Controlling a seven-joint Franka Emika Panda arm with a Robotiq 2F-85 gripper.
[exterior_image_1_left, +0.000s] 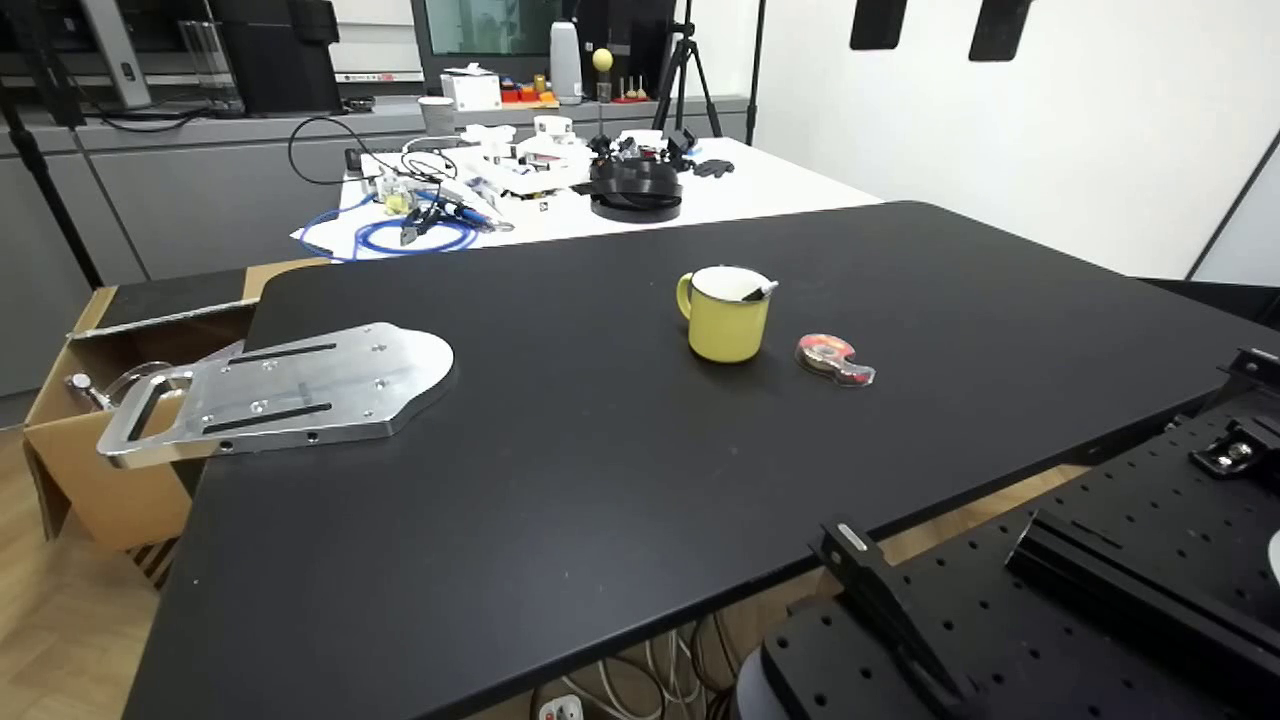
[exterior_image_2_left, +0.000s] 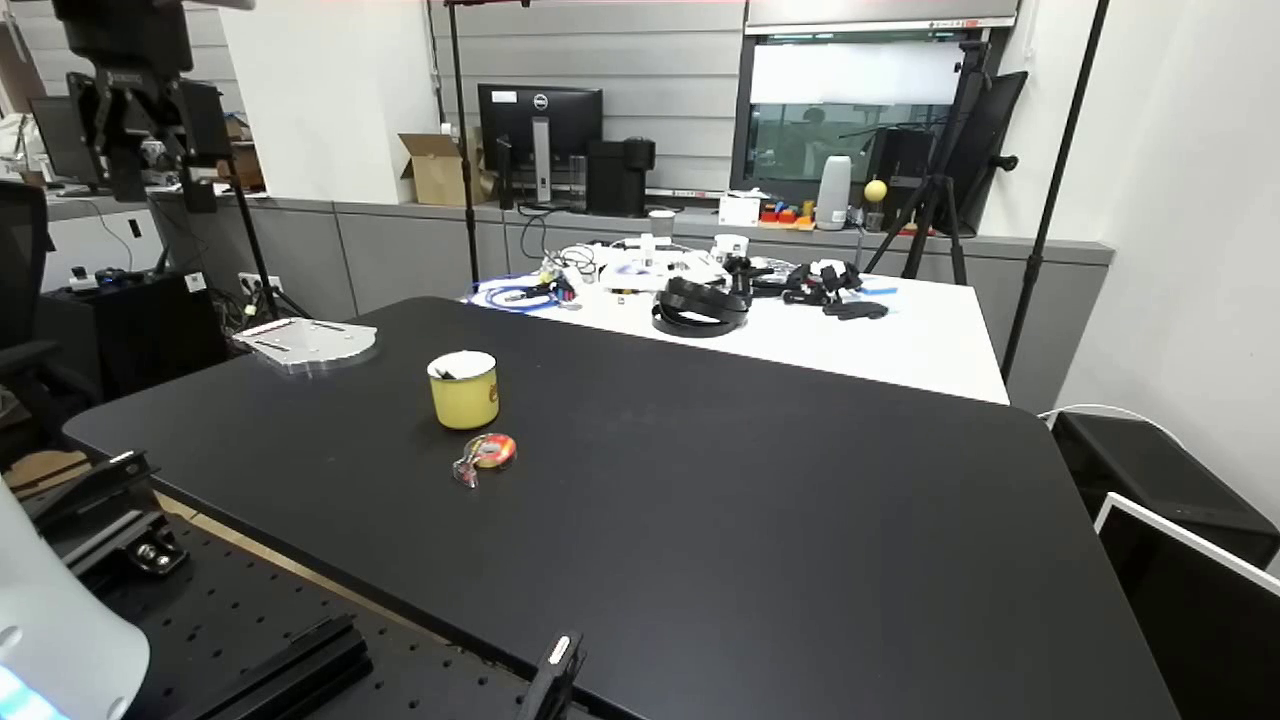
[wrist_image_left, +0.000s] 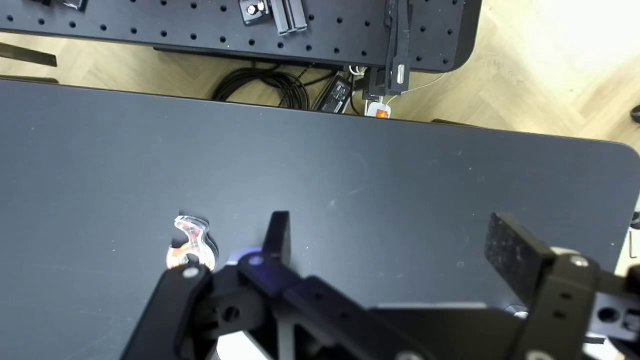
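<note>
A yellow mug (exterior_image_1_left: 726, 330) with a white inside stands upright on the black table, its handle to the left in exterior view 1. A small black-and-white item (exterior_image_1_left: 761, 290) leans out over its rim. Beside the mug lies a clear tape dispenser (exterior_image_1_left: 835, 359) with a reddish roll, also seen in the wrist view (wrist_image_left: 193, 243). High over the table, my gripper is open with its fingers wide apart and nothing between them. Only its two fingertips (exterior_image_1_left: 879, 22) reach into the top of exterior view 1. In the wrist view my gripper's body hides most of the mug's area.
A silver metal plate (exterior_image_1_left: 300, 384) with a handle overhangs the table's left edge, above a cardboard box (exterior_image_1_left: 132, 480). Behind, a white table (exterior_image_2_left: 936, 348) holds cables and parts. Much of the black table (exterior_image_2_left: 768, 540) is bare.
</note>
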